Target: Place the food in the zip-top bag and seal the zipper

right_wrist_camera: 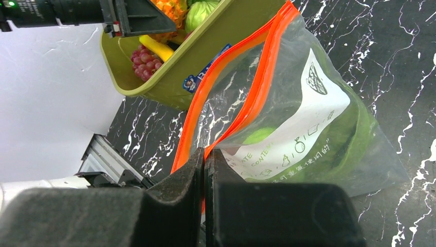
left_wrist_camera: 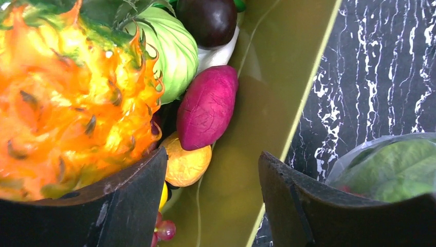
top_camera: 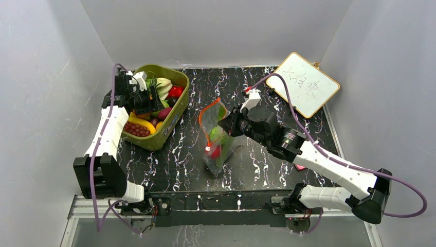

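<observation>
Clear with an orange zip rim, the zip top bag stands mid-table, its mouth spread apart. Inside show something green and something red. My right gripper is shut on the bag's orange edge. Over the green basket at the left, my left gripper has its fingers apart, with nothing seen held. Below it in the left wrist view lie a purple sweet potato, a round orange food and a green cabbage. A spiky orange-yellow fruit looms close at the left finger.
The basket also holds a banana, grapes, an eggplant-dark item and red peppers. A whiteboard leans at the back right. Between basket and bag, the marbled table is bare.
</observation>
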